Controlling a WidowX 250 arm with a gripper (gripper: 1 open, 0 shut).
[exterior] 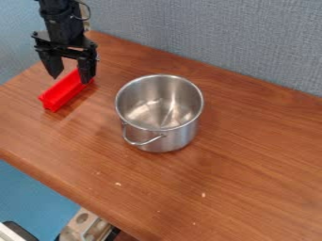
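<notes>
A red bar-shaped block (62,93) lies at the left of the wooden table, pointing diagonally. My black gripper (70,68) hangs just over its far end, fingers spread apart and open, one finger reaching down near the block; whether it touches cannot be told. A steel pot (158,106) with a wire handle stands empty to the right of the block.
The wooden table (246,169) is clear to the right and front. Grey padded walls (239,42) run along the back. At the lower left, beyond the table edge, is a blue surface with some metal hardware.
</notes>
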